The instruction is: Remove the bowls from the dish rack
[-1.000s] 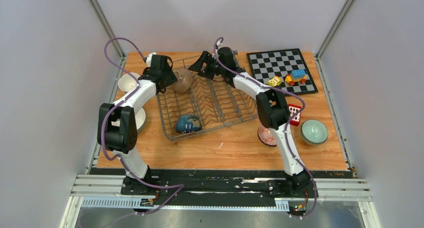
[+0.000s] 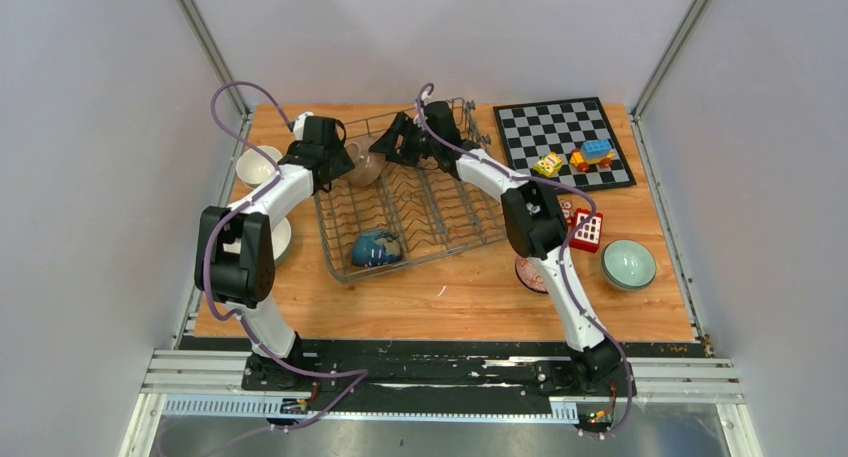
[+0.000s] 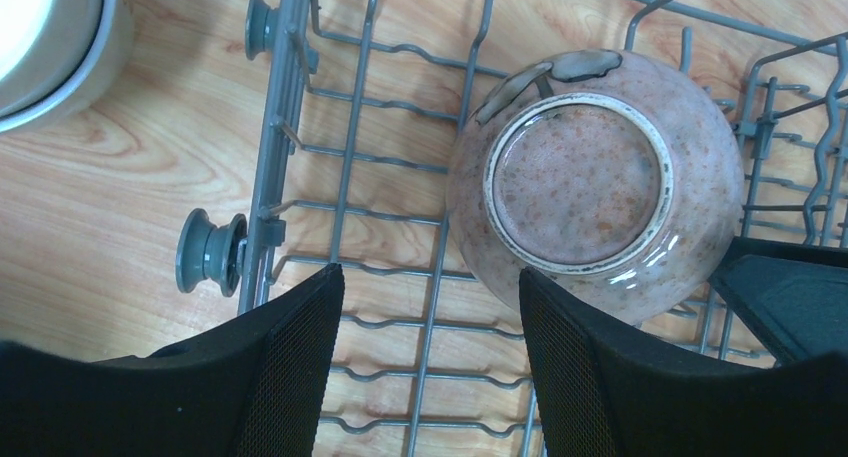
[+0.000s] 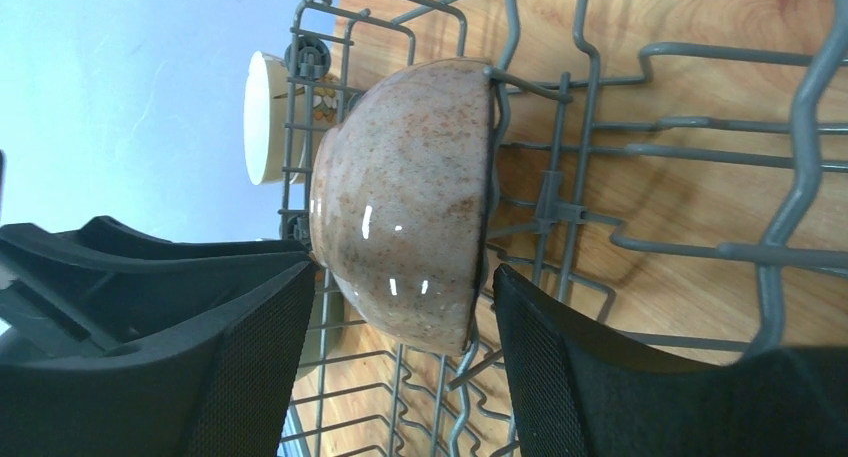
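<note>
A brownish-grey speckled bowl leans on its side in the back left of the dish rack, its base turned toward my left gripper. In the left wrist view my left gripper is part open, with only rack wires seen between its fingers and the bowl beyond them. On the bowl's other side, my right gripper also has its fingers apart. From the right wrist view the speckled bowl shows just past those fingertips, its rim against the rack wires. A blue bowl rests at the rack's front left.
White bowls stand left of the rack, partly behind the left arm. To the right are a green bowl, a red-patterned bowl, a red block and a chessboard with toy cars. The table's front middle is clear.
My right gripper has moved left and slightly forward, closer to the speckled bowl. The left arm is almost still, only slightly lower in the view. Neither bowl in the rack has visibly moved.
</note>
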